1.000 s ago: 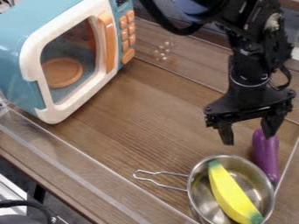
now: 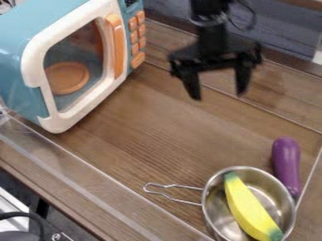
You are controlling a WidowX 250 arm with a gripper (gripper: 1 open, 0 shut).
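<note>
My black gripper [image 2: 217, 81] hangs high at the back centre, blurred, with its fingers apart and nothing seen between them. It is to the right of the toy microwave [image 2: 28, 66], which is light blue and white with an orange handle and a plate inside. At the lower right a steel pan [image 2: 217, 215] with a wire handle holds a yellow banana [image 2: 250, 207]. A purple eggplant [image 2: 285, 165] lies just behind the pan on its right.
The middle of the wooden counter [image 2: 151, 141] is bare. A grey wall is at the back, and a black cable shows at the lower left.
My gripper has moved back and to the left, away from above the eggplant toward the back centre. The pan, banana, eggplant and microwave look unmoved.
</note>
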